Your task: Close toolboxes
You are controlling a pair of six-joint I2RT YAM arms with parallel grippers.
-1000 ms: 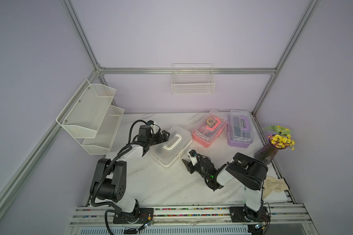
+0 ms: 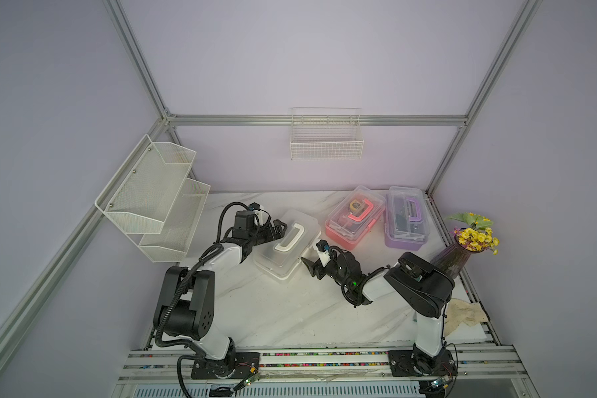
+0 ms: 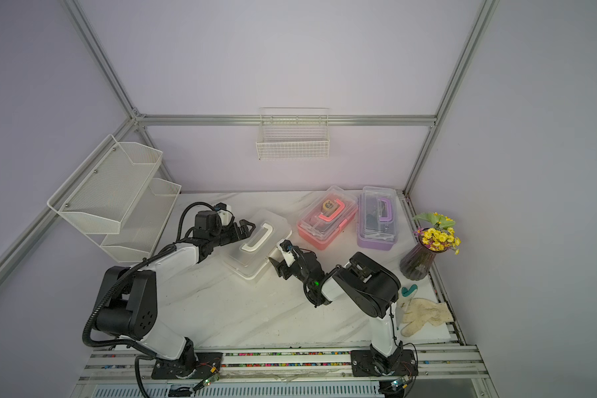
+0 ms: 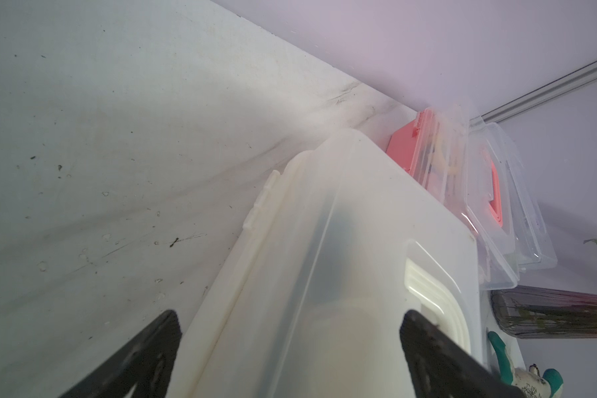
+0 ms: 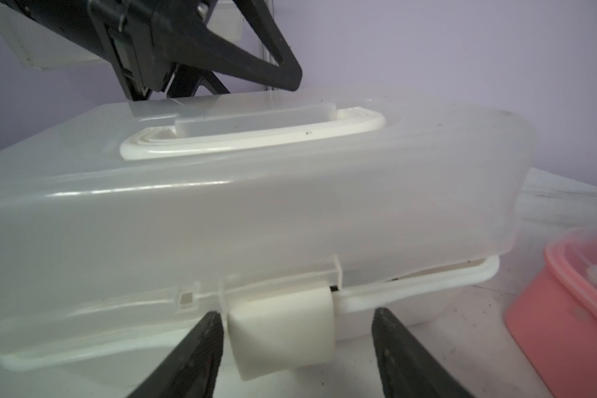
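A clear toolbox [image 2: 272,262] with a white handle [image 2: 290,236] lies left of centre on the table. Its lid [image 5: 378,199] rests on the base, with a narrow gap along the rim in the right wrist view. The white latch [image 5: 282,331] hangs at the front. My right gripper stands there, its fingers part-way apart, the latch between them. The left finger is close to the latch and a gap shows on the right; whether both touch is unclear. My left gripper is open over the lid's far left part, nothing held.
A pink toolbox [image 2: 341,236] and a purple toolbox [image 2: 404,241] stand behind on the right, lids down. Farther right are a flower vase [image 3: 418,262] and a glove [image 3: 424,315]. The front of the table is clear.
My right gripper has moved up and slightly left to the clear toolbox's front side. That box has shifted slightly left. The left arm looks unmoved.
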